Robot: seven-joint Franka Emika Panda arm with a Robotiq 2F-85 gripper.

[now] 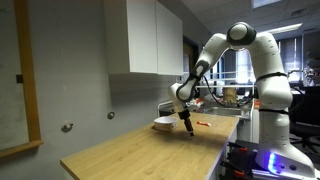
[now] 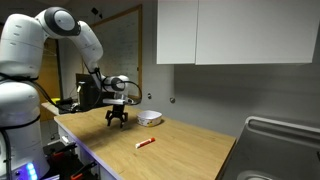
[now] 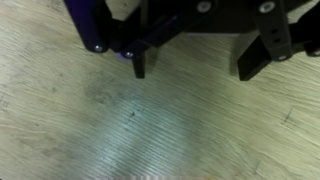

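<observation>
My gripper [image 1: 189, 131] is open low over the wooden table [image 1: 130, 155]. In the wrist view, its two dark fingers [image 3: 139, 62] stand wide apart, with only bare wood grain in the gap. An orange-red stick-like object with a pale part [image 2: 146, 142] lies on the table, clear of the gripper [image 2: 117, 124] in exterior view 2. From exterior view 1, the same object [image 1: 204, 124] shows just right of the gripper. A white bowl [image 2: 150, 118] sits on the table, apart from the fingers.
White cabinets [image 1: 157, 38] hang above the table's wall side. A sink [image 2: 264, 150] lies past one end of the table in exterior view 2. Much of the tabletop is bare.
</observation>
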